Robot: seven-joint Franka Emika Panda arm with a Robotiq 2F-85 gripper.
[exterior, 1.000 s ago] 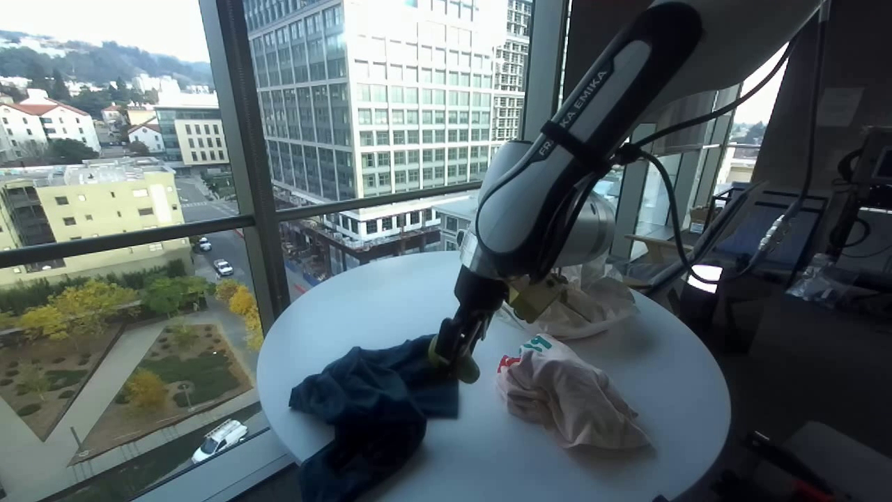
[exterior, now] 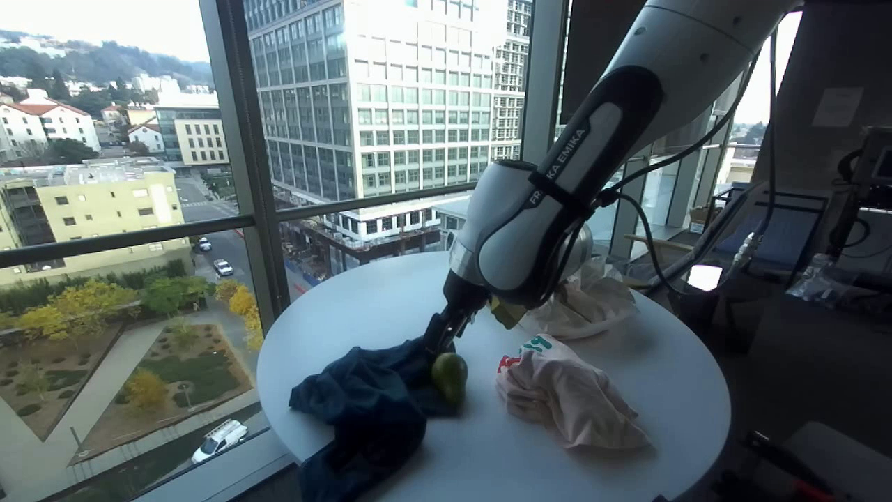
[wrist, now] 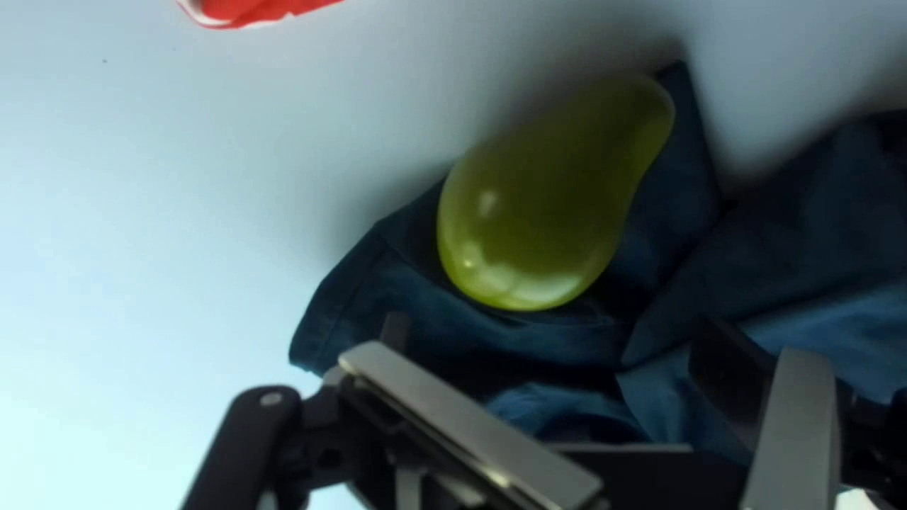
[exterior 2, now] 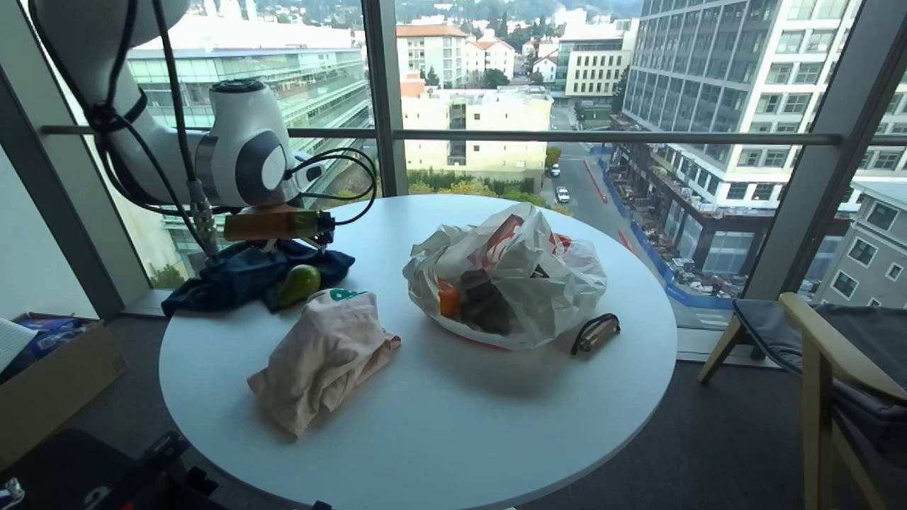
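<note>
A green, pear-shaped fruit (exterior: 449, 378) rests on the edge of a rumpled dark blue cloth (exterior: 368, 385) at the table's left side. In the wrist view the whole fruit (wrist: 553, 195) shows on the cloth (wrist: 680, 280), beyond my fingertips and not between them. My gripper is open, its two fingers (wrist: 476, 425) wide apart over the cloth. From outside, the gripper (exterior: 437, 339) is low over the cloth, right by the fruit; whether they touch cannot be told. The fruit (exterior 2: 298, 285) is also visible in exterior view 2.
A pinkish cloth bag (exterior: 573, 393) lies to the right of the fruit. Farther along stands a white plastic bag (exterior 2: 527, 280) holding several items, with a small dark-and-brown object (exterior 2: 596, 333) beside it. The front of the round table (exterior 2: 476, 433) is bare.
A second ago the fruit was at the gripper's fingers, held higher. Now it lies lower on the cloth, free of the fingers. The arm has shifted slightly left and down.
</note>
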